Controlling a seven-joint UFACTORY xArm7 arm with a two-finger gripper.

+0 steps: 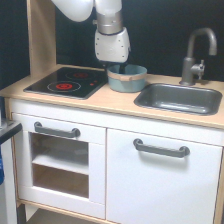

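Note:
A grey-blue pot [127,84] stands on the wooden counter between the stove and the sink. Its inside is partly hidden. My arm reaches down from the top, and the gripper [114,68] is at the pot's left rear rim. The fingers are dark and small against the dark wall, so whether they touch the pot or hold anything does not show clearly.
A black stove top [67,83] with red-ringed burners is on the left. To the right lies a metal sink [180,98] with a tall curved faucet [191,60] behind it. Bare counter [115,103] runs along the front.

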